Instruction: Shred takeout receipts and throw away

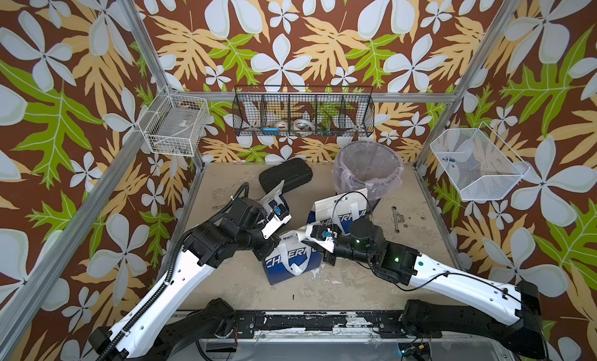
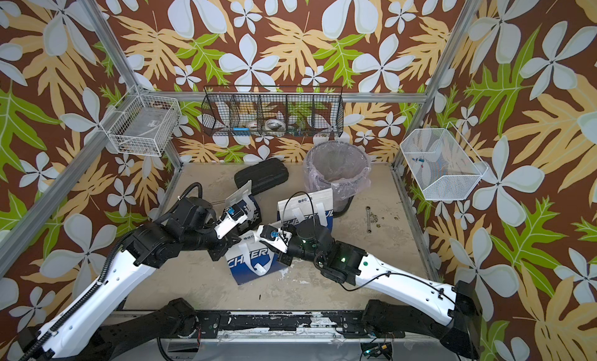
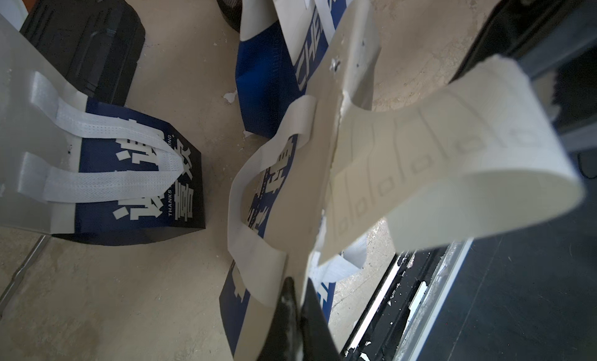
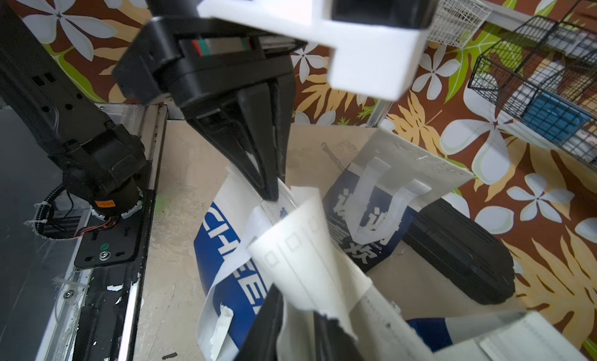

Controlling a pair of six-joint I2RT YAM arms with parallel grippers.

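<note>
A blue-and-white paper bag (image 1: 283, 272) stands at the middle front of the table. My left gripper is shut on its pale upper edge. From that edge a cream paper receipt (image 3: 447, 149) curls outward in the left wrist view. In the right wrist view the receipt (image 4: 292, 252) rises in a curl just ahead of my right gripper. Its fingers stand apart, with pale paper between them; whether they press on it is hidden. Two more such bags stand behind, one on the left (image 3: 133, 174) and one on the right (image 2: 311, 202).
A lined waste bin (image 1: 367, 168) stands at the back right, with a black case (image 1: 286, 174) to its left. Wire baskets (image 1: 303, 112) hang on the back wall. Bare tabletop (image 1: 373, 286) lies at the front right.
</note>
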